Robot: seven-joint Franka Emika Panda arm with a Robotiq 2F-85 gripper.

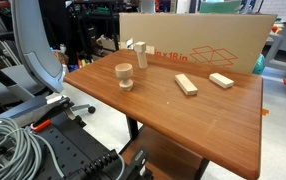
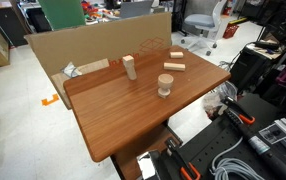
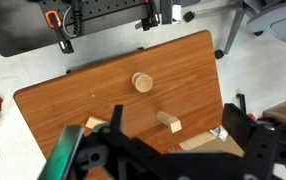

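Observation:
My gripper is open, its dark fingers wide apart at the bottom of the wrist view, high above the table with nothing held. On the brown wooden table [image 1: 218,120] a small round wooden cup-like piece [image 1: 125,76] stands near the front edge. Behind it a tall wooden block [image 1: 140,48] stands upright. Two flat light blocks lie apart: a nearer block [image 1: 186,84] and a farther block [image 1: 221,79]. From above, the round piece [image 3: 142,82] and the tall block [image 3: 170,121] show clearly; one flat block [image 3: 93,122] shows near the left finger.
A cardboard panel [image 1: 198,40] stands along the table's far side. Coiled grey cable [image 1: 13,150] lies on the dark robot base in front. The table's right part in exterior view 1 holds the two flat blocks.

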